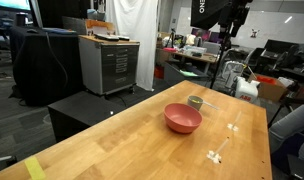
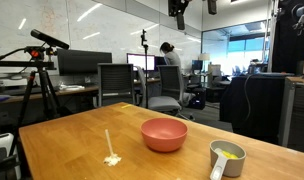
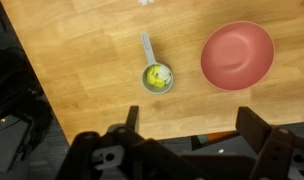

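High above the table, my gripper stands open with nothing between its fingers. In the wrist view a small grey pot [image 3: 148,83] with a long pale handle [image 3: 147,46] lies below and slightly left of the fingers. Something yellow [image 3: 162,74] is inside it. A red bowl [image 3: 237,56] sits to the right of the pot, empty as seen from above. Exterior view 2 shows the red bowl [image 2: 164,134] left of the pot [image 2: 238,160], both upright and apart. My gripper [image 2: 195,14] hangs at the top edge there, clear of everything.
A thin pale stick with a white end [image 2: 113,159] is on the table left of the bowl in exterior view 2. Much of the wooden table [image 1: 112,147] is bare. Beyond it are a grey drawer cabinet [image 1: 109,65] and an office chair [image 2: 166,88].
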